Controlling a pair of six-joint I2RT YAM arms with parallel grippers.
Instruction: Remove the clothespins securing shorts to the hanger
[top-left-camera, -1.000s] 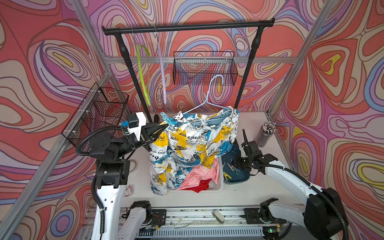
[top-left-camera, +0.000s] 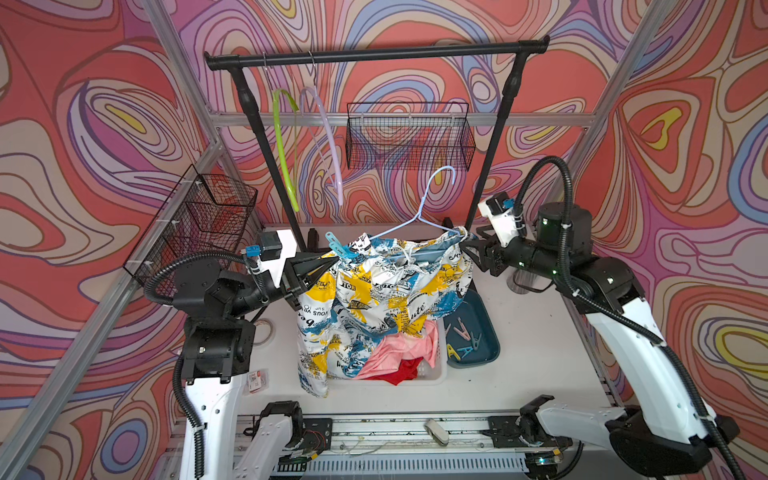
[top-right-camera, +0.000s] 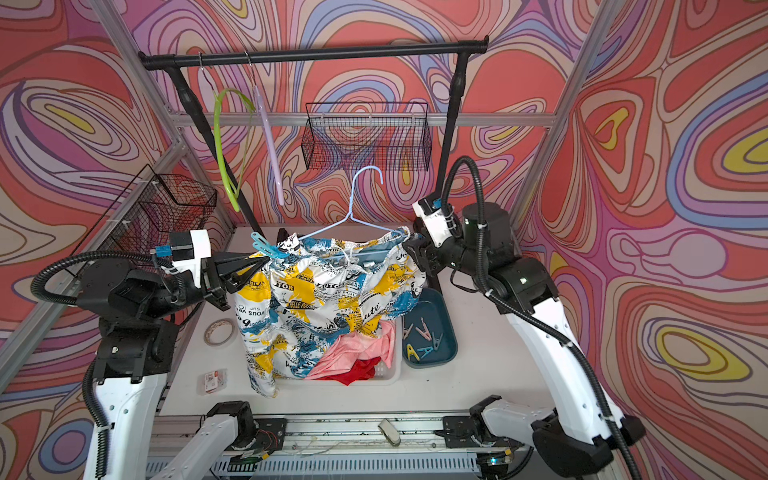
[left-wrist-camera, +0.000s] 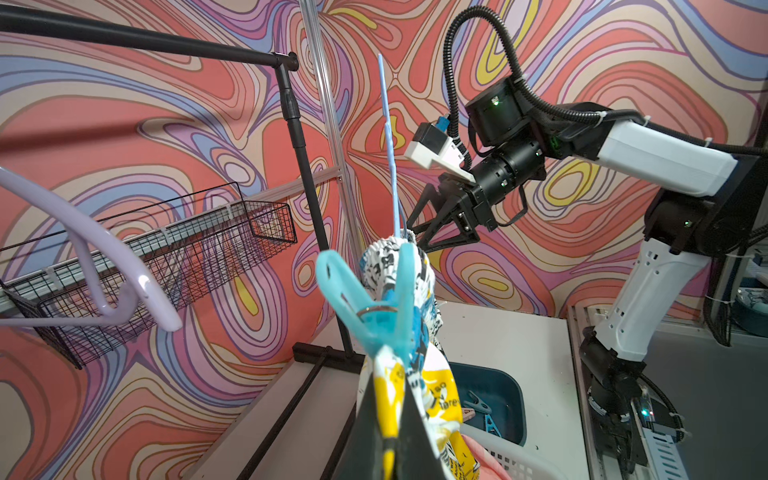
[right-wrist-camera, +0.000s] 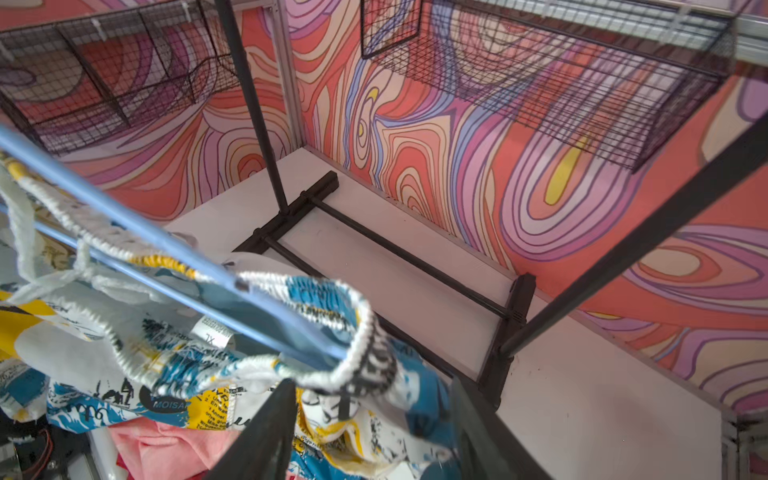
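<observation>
Patterned shorts hang on a light-blue hanger. A light-blue clothespin grips the waistband at the left end. My left gripper is shut on the shorts just beside that clothespin, with yellow-and-white cloth between its fingers. My right gripper has its fingers apart at the right end of the waistband, with the fabric loop and hanger end just beyond them. No clothespin is clear at that end.
A teal tray of loose clothespins sits below right. A white basket holds pink and red cloth. Two hangers hang on the black rack; wire baskets are on the walls.
My right gripper has risen from the teal tray to the right end of the waistband. The left gripper, shorts and hanger have shifted slightly, the hanger's hook tilting rightward.
</observation>
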